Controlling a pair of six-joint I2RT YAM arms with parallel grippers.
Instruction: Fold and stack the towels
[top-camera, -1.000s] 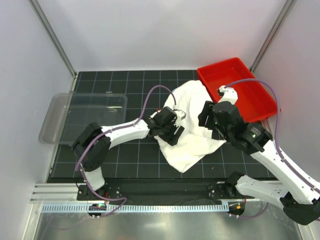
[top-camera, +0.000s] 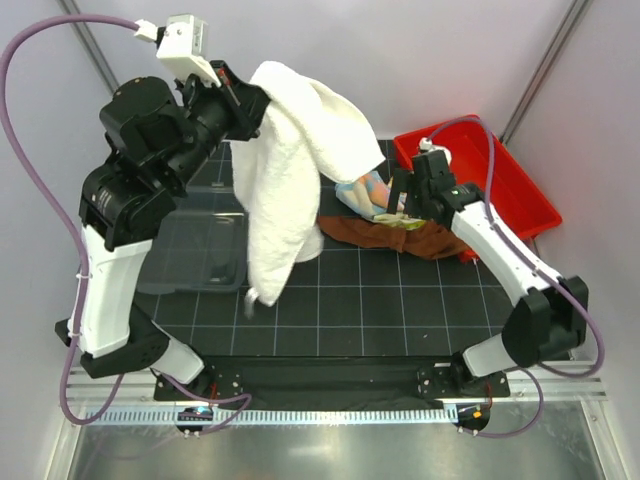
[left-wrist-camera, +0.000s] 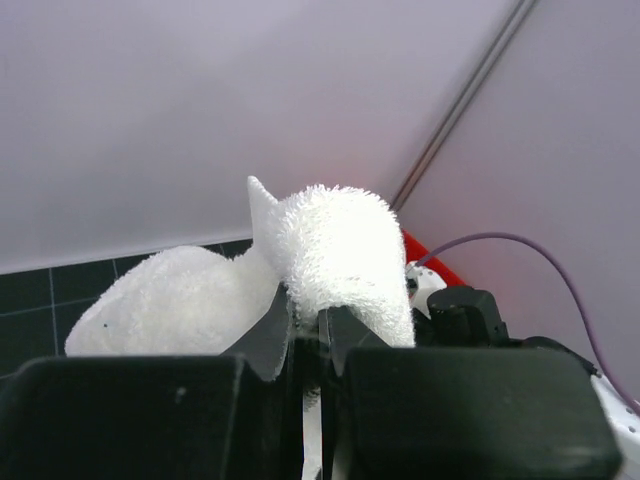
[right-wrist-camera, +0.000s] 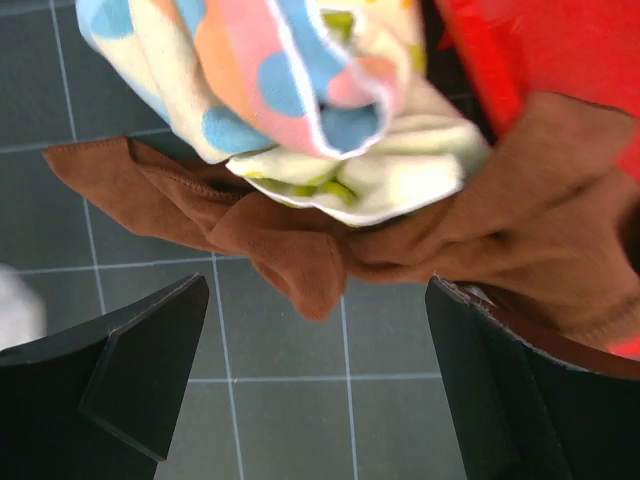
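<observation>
My left gripper (top-camera: 256, 108) is raised high at the upper left, shut on a white towel (top-camera: 290, 165) that hangs down in loose folds. In the left wrist view the fluffy white towel (left-wrist-camera: 340, 245) bulges up beyond the fingertips. Under the right arm lie a brown towel (right-wrist-camera: 290, 245) and a patterned towel (right-wrist-camera: 265, 85) with coloured dots, both crumpled, the patterned one partly on the brown. My right gripper (top-camera: 400, 195) hovers over them, its fingers (right-wrist-camera: 150, 370) wide apart with no cloth between them.
A red bin (top-camera: 515, 195) stands at the back right, touching or close to the brown towel. A clear grey tray (top-camera: 195, 285) sits at the left, partly behind the left arm. The dark tiled front middle (top-camera: 360, 320) is bare.
My left gripper has risen and swung left, lifting the white towel off the table. This uncovers the brown and patterned towels. The right gripper has shifted slightly left.
</observation>
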